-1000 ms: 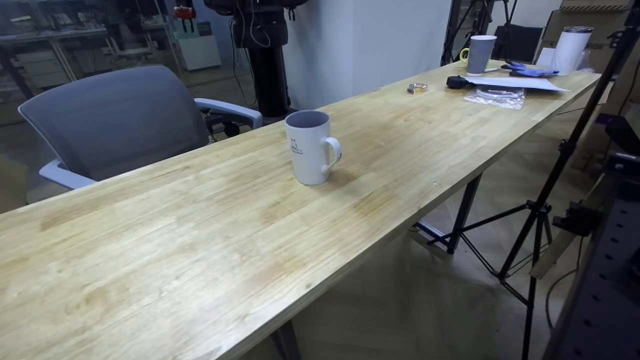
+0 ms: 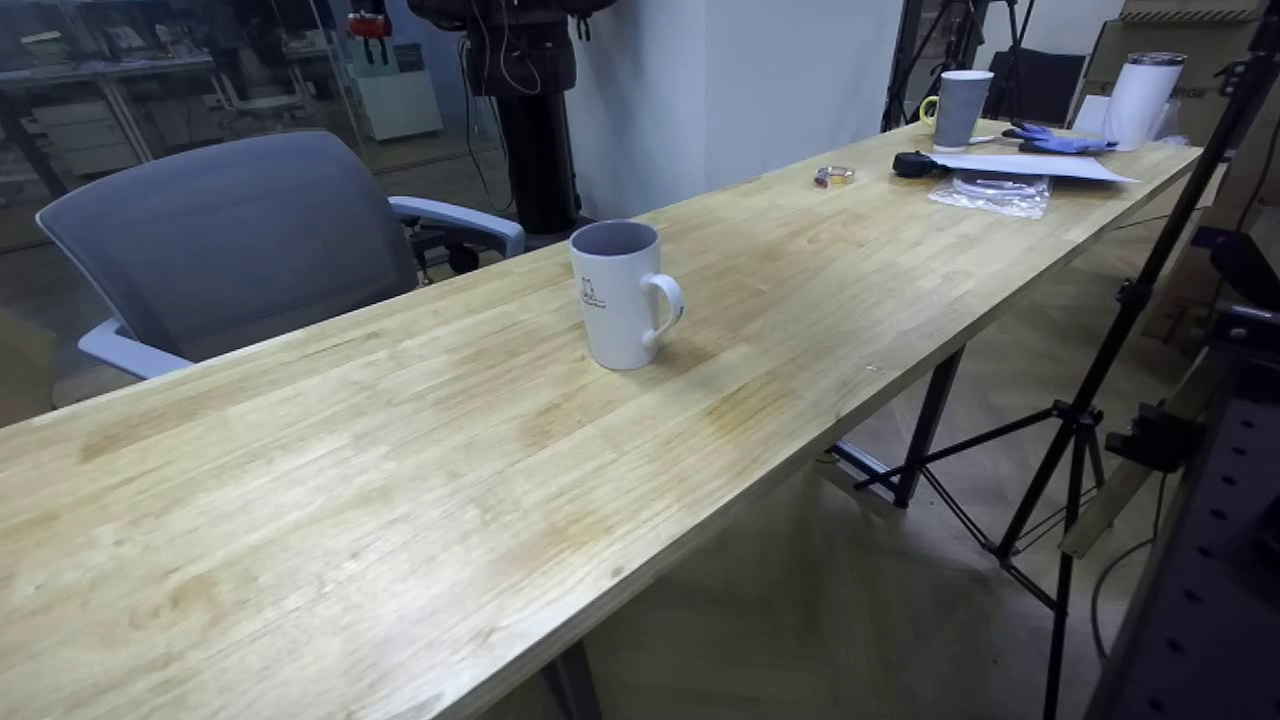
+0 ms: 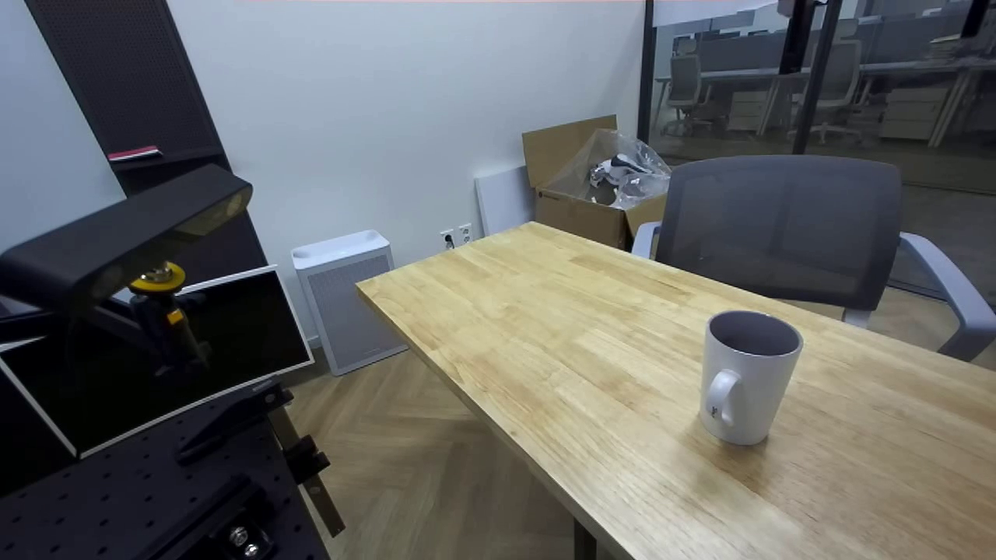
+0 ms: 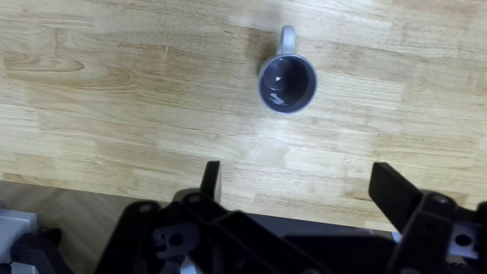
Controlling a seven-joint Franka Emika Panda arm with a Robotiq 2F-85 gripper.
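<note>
A white mug [image 2: 617,314] with a grey inside stands upright on the wooden table, its handle on the right in exterior view 1. The same mug [image 3: 747,392] shows at the right of exterior view 2, handle towards that camera. From above, in the wrist view, I look into the mug [image 4: 288,84]; its handle points to the top of the picture. My gripper is open, its two fingers wide apart at the bottom of the wrist view with only table beneath the gap. It is clear of the mug. Exterior view 2 shows the gripper's fingertips at its top edge.
Bare table [image 3: 523,308] surrounds the mug. Towards the far end lie a tape roll [image 2: 835,176], blue gloves [image 2: 1056,140], a plastic bag [image 2: 993,194], a grey cup [image 2: 960,110] and a white tumbler [image 2: 1141,104]. A chair [image 3: 780,233] stands against one long side.
</note>
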